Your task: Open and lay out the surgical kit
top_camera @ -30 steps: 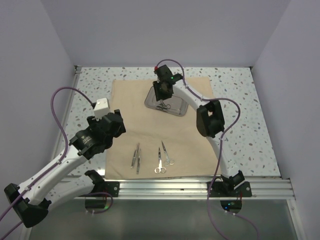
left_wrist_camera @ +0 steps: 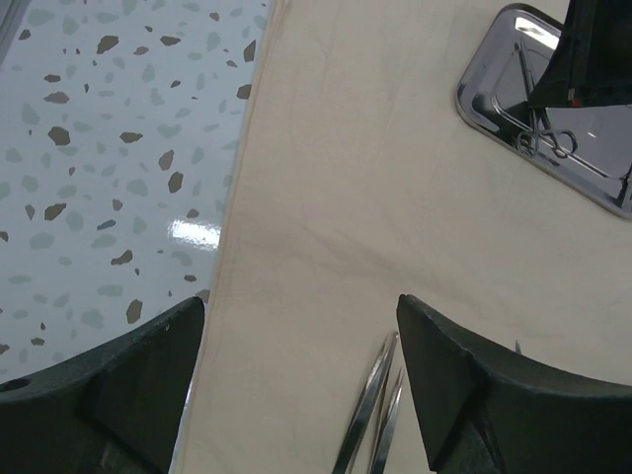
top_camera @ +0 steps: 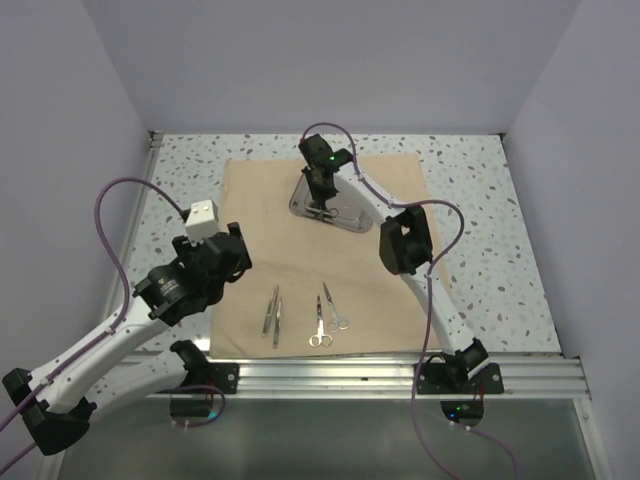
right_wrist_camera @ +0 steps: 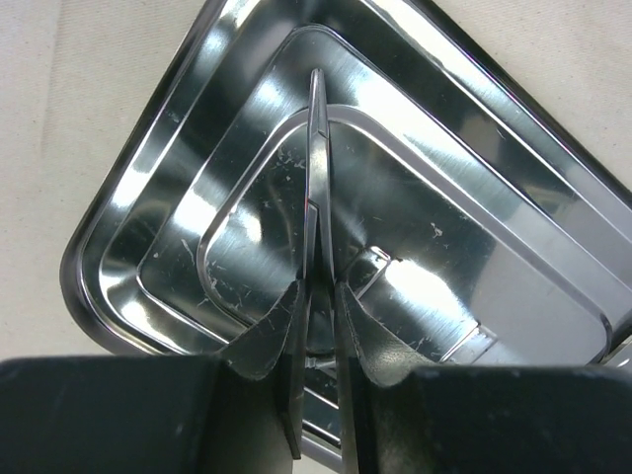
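Observation:
The steel tray (top_camera: 355,222) sits at the back of the beige cloth (top_camera: 260,230), holding a scissor-like instrument. My right gripper is down in it, its fingertips close around the scissor-like instrument (right_wrist_camera: 317,168); whether it grips it is unclear. My left gripper hangs open and empty over the cloth's left side. At the cloth's front lie two slim instruments, tweezers-like (top_camera: 270,310) and a second (top_camera: 278,325), plus scissors (top_camera: 320,335) and another pair (top_camera: 337,320).
A speckled tabletop (top_camera: 490,250) surrounds the cloth, clear on both sides. The cloth's middle is bare. Walls border the table at left, back and right.
My right arm has moved slightly left and toward the front within the tray. The left arm has shifted only slightly; the instruments on the front of the cloth are unchanged.

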